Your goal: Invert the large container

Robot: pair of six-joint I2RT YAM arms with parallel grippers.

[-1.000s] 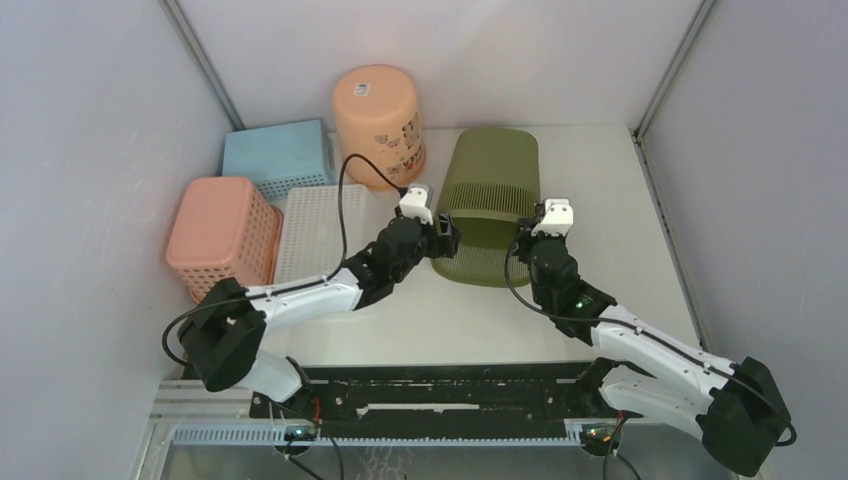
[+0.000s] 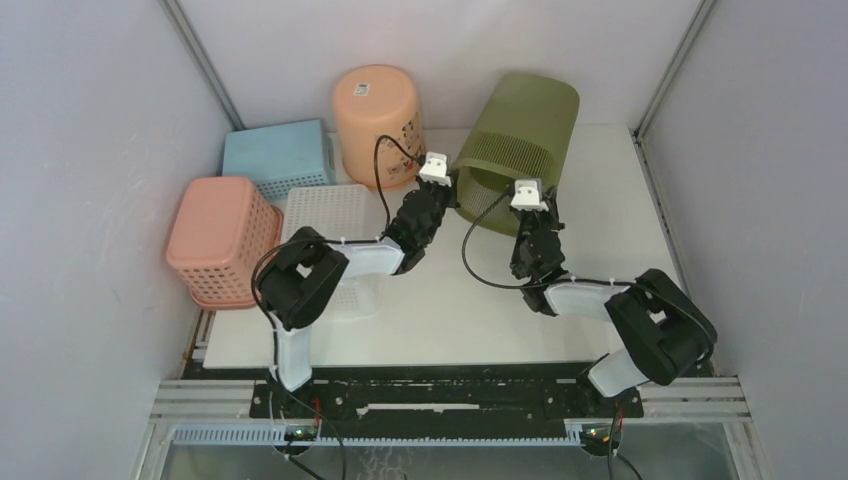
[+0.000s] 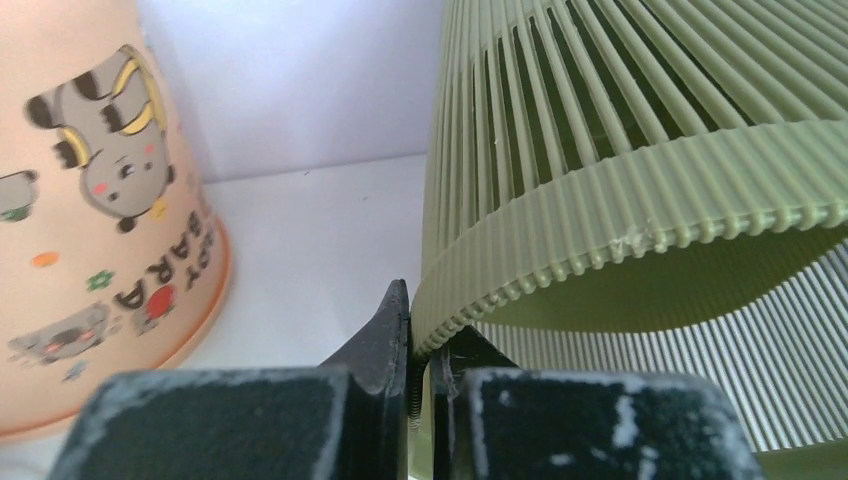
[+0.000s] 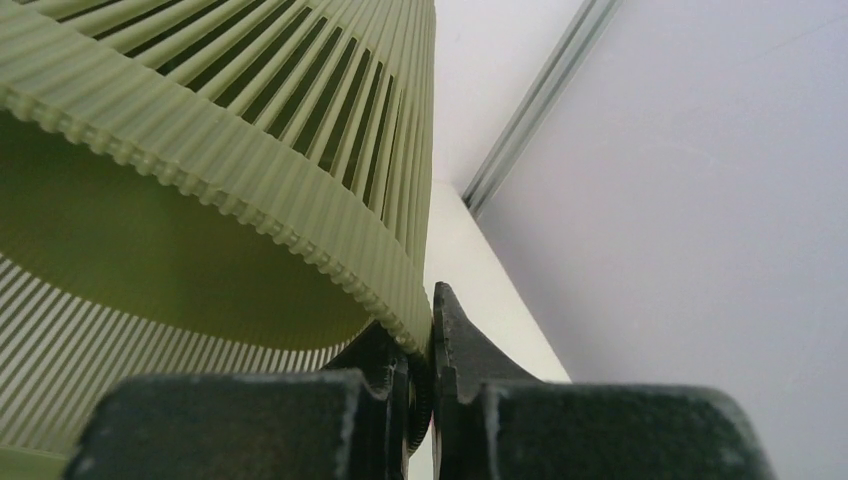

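The large olive-green container [image 2: 520, 115] lies tilted at the back right of the table, its open mouth facing the front and its base toward the back wall. My left gripper is shut on the left side of its rim [image 3: 640, 215]. On the right side of that rim, my right gripper is shut as well, the slatted wall [image 4: 380, 110] rising from its fingers. Whether the container's lower side touches the table cannot be made out.
An upturned peach bin [image 2: 375, 115] stands just left of the container. Farther left are a blue basket [image 2: 275, 150], a pink basket [image 2: 225, 235] and a white basket [image 2: 325, 210]. Bare table [image 2: 460, 310] lies in front, with side walls beyond its edges.
Both grippers have moved toward the back with the container, which has shifted back and to the right and slants more. The left gripper has gone from open beside the rim to shut on it.
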